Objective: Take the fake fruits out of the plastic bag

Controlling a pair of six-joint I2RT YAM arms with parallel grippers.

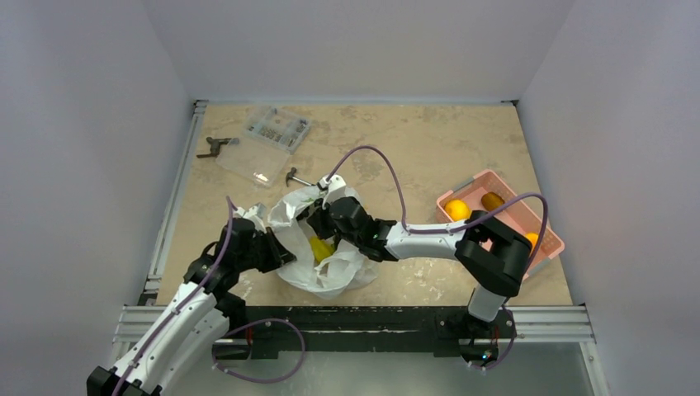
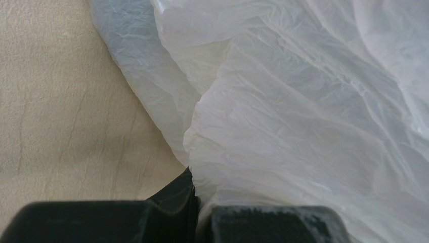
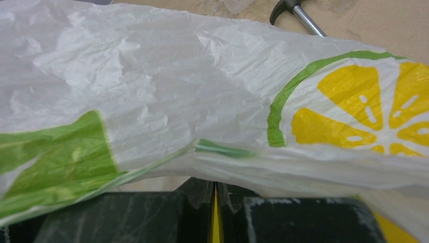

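The white plastic bag (image 1: 326,282) stands mouth-up at the middle front of the table, with a yellow fake fruit (image 1: 322,248) inside it. My left gripper is shut on the bag's left rim, white film pinched between its fingers. At the bag's mouth is my right gripper (image 1: 315,221), above the yellow fruit. Its fingers (image 3: 195,195) are together with nothing held; yellow shows through the narrow slit and at the lower right of the right wrist view. The printed bag wall (image 3: 202,96) rises in front of them and hides part of the fingers.
A pink basket (image 1: 551,246) on the right holds a brown fruit (image 1: 492,201) and orange ones (image 1: 456,209). A hammer (image 1: 295,177) lies just behind the bag. Beyond it are a clear organizer box (image 1: 278,128) and a dark tool (image 1: 216,147).
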